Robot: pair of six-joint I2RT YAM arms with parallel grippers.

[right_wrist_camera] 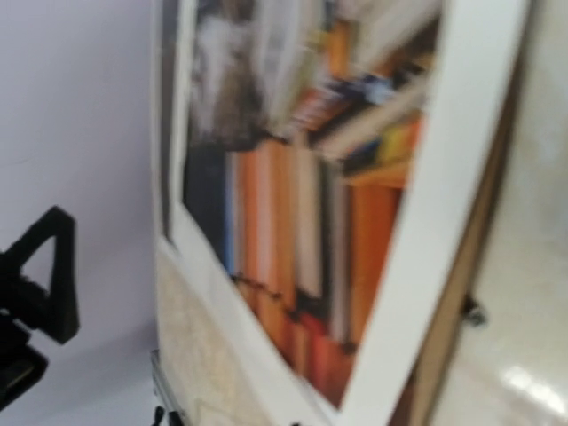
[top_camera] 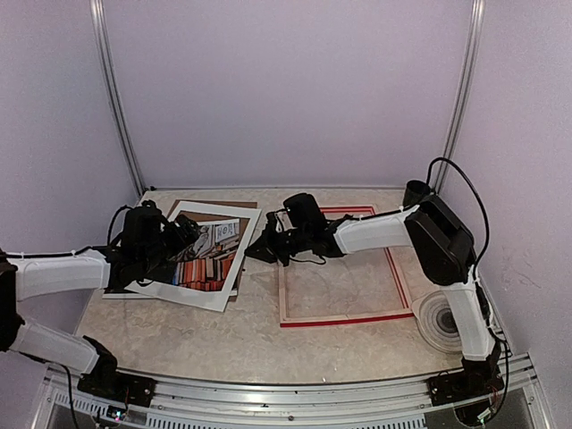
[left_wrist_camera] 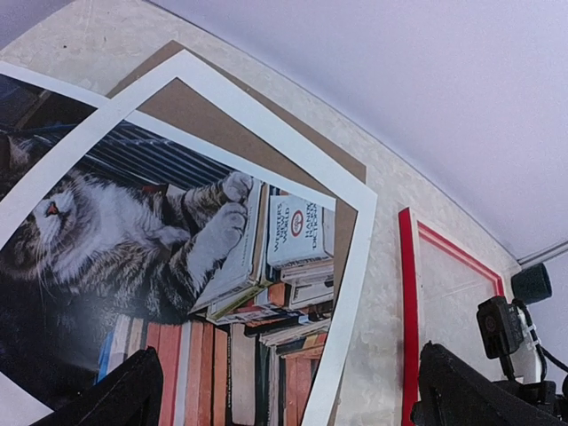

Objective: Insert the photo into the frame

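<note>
A cat-and-books photo (left_wrist_camera: 115, 231) lies at the left of the table, with a white mat (top_camera: 245, 241) over it and a brown backing board (left_wrist_camera: 213, 115) underneath. To the right is the red-edged frame (top_camera: 346, 323), lying flat with a clear pane. Above the photo, my left gripper (top_camera: 191, 234) is open; in the left wrist view its fingers (left_wrist_camera: 124, 395) are wide apart with nothing between them. My right gripper (top_camera: 255, 252) is shut, near the mat's right edge. Its fingertips are not clear in the blurred right wrist view.
White round discs (top_camera: 437, 323) are stacked at the right, partly behind the right arm. A dark cup (top_camera: 416, 191) stands at the back right corner. The front middle of the table (top_camera: 228, 349) is bare.
</note>
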